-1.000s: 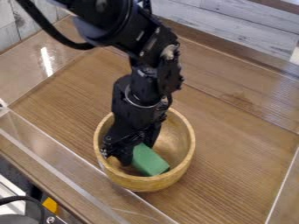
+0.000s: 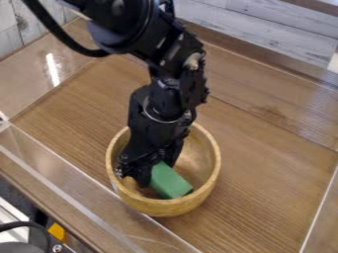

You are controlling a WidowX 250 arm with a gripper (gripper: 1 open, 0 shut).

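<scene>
A yellow-orange bowl [image 2: 199, 198] stands on the wooden table near the front. My black gripper [image 2: 145, 166] reaches down into its left side, its fingertips at a green block [image 2: 171, 181] lying inside the bowl. The gripper looks closed on the block's upper end, though the fingertips are dark and partly hidden.
Bare wooden table [image 2: 264, 148] surrounds the bowl to the right and behind. A clear plastic edge runs along the lower left, with cables beyond it. A white plank wall is at the back.
The gripper and green block have shifted very slightly to the right within the bowl.
</scene>
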